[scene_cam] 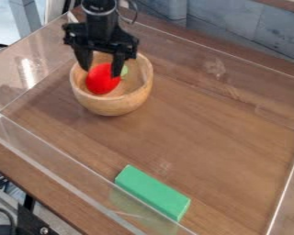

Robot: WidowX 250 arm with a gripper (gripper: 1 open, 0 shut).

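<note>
A wooden bowl (113, 101) sits at the upper left of the table, holding a red object (102, 81) and a smaller light green piece, partly hidden. The black gripper (102, 61) hangs over the bowl, its fingers apart above and around the red object; whether they touch it cannot be told. A green block (152, 193) lies near the front edge at the bottom center.
Clear walls border the wooden table on the left, front and right. The middle and right of the table are bare. Beyond the left edge are a floor and dark equipment with a cable.
</note>
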